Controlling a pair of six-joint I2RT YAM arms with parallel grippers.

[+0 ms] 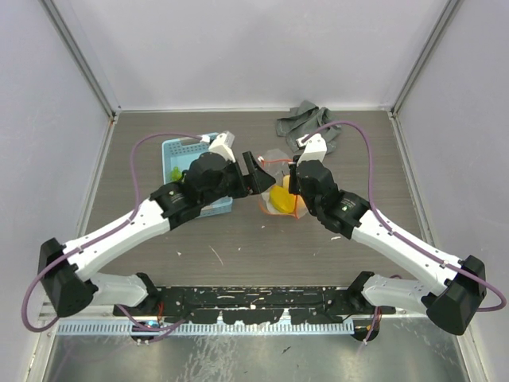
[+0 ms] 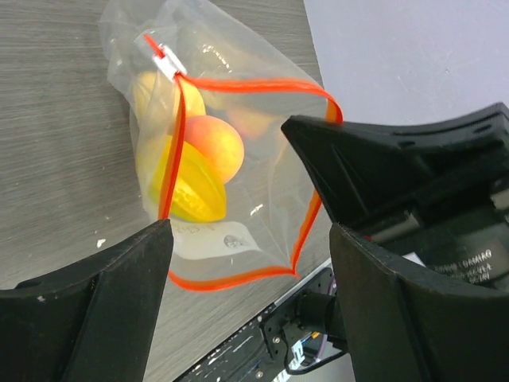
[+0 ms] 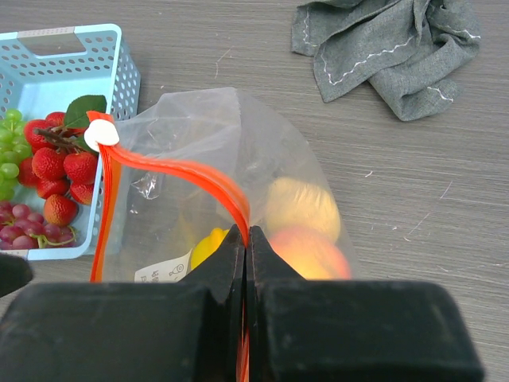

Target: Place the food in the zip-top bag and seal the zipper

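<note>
The clear zip bag (image 3: 199, 143) with orange zipper stands open between the grippers, holding a yellow fruit (image 2: 187, 187), a peach (image 2: 223, 147) and another pale fruit (image 3: 302, 207). My right gripper is shut on the bag's rim at the zipper; in the left wrist view it shows as a dark body at right. My left gripper is open just beside the bag's mouth, nothing held between its fingers. The white slider (image 3: 102, 134) sits at one zipper end.
A blue basket (image 3: 119, 79) with grapes and strawberries is at left. A grey cloth (image 3: 398, 56) lies at the back. Bare table shows in front and right.
</note>
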